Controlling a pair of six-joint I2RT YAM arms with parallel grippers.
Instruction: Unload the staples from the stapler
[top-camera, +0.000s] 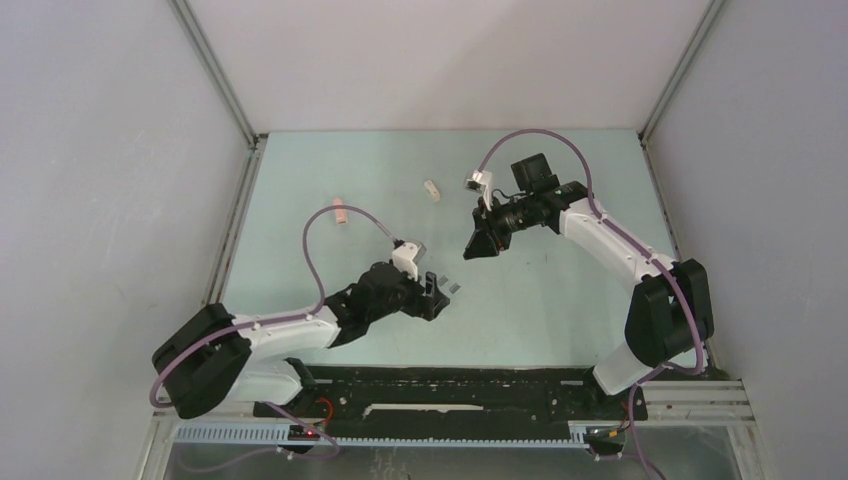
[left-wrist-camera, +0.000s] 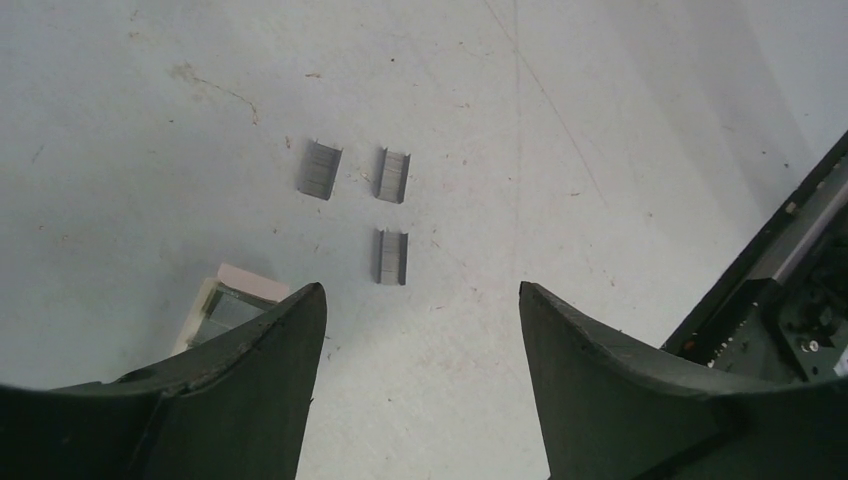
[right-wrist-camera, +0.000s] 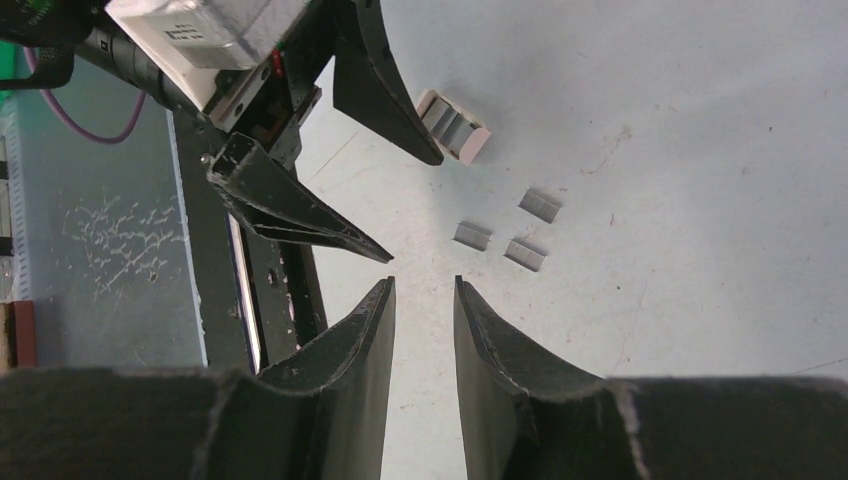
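Three small grey staple strips lie loose on the pale table: one nearest (left-wrist-camera: 393, 258), one above it (left-wrist-camera: 394, 176) and one to the left (left-wrist-camera: 320, 170) in the left wrist view. My left gripper is over the table close to them, fingers apart and empty. Beside its left finger lies a small open box with a pink end (left-wrist-camera: 252, 284) and grey strips inside, partly hidden by that finger. My right gripper stands farther back and right, its fingers parted by a narrow gap with nothing between. Which object is the stapler, I cannot tell.
Farther back on the table are a pink object (top-camera: 340, 211) and a small white one (top-camera: 432, 190). The dark front rail (top-camera: 450, 385) borders the near edge. To the right of the strips the table is bare.
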